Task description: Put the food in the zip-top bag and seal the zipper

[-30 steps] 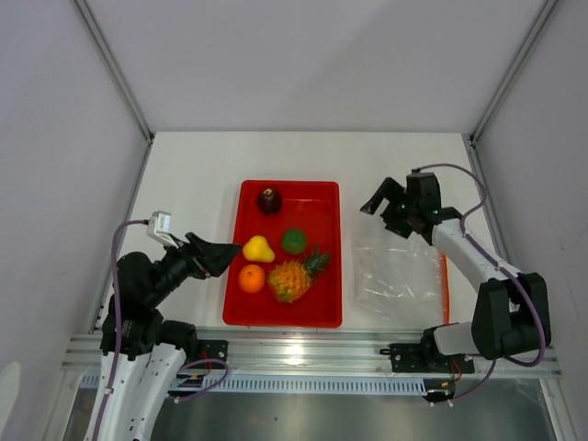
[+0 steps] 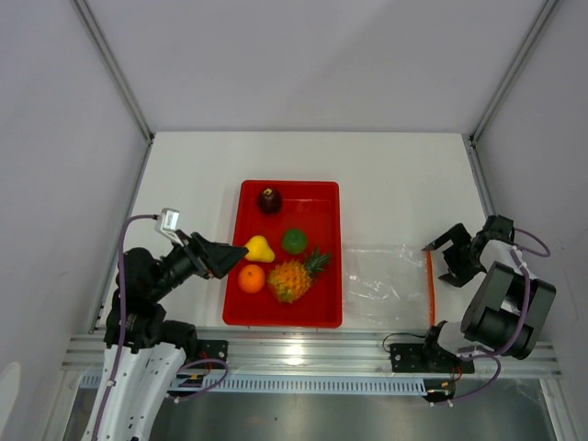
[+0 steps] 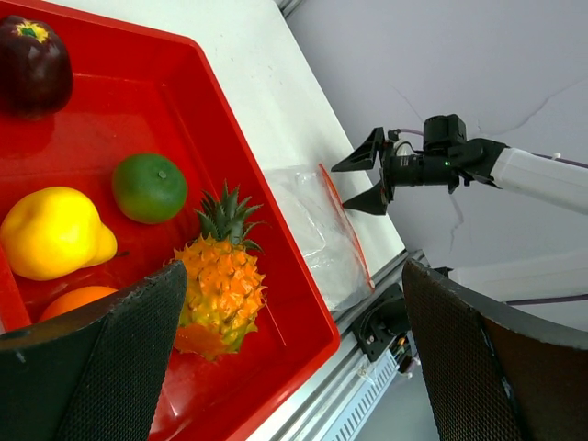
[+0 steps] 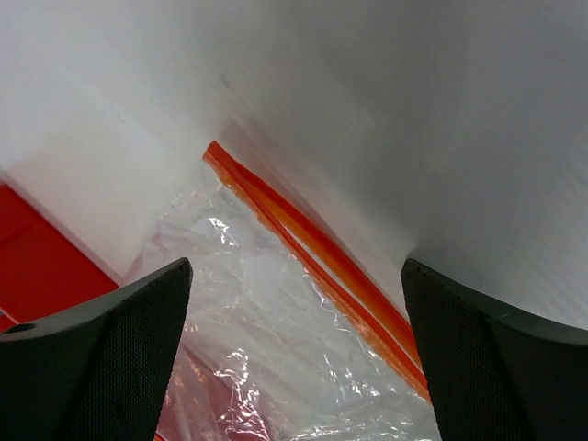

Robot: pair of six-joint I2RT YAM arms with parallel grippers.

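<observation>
Flat on the table right of the tray lies a clear zip bag (image 2: 384,285), its orange zipper (image 2: 431,289) along the right side. My right gripper (image 2: 435,264) is open at that zipper edge; in its wrist view the zipper (image 4: 312,250) runs slantwise between the spread fingers. Over the left side of the red tray (image 2: 333,207) my left gripper (image 2: 235,260) stands open and empty. The tray holds an eggplant (image 2: 269,201), a green fruit (image 2: 294,241), a yellow pear (image 2: 259,249), an orange (image 2: 251,278) and a pineapple (image 2: 289,281).
The bag's left edge lies right up against the tray's right wall. Bare white table (image 2: 400,184) stretches behind the bag. A metal rail (image 2: 285,338) borders the front, and grey walls close in both sides.
My right gripper has come from above the bag's back to the zipper. The bag has shifted left, closer to the tray. The left arm has barely moved.
</observation>
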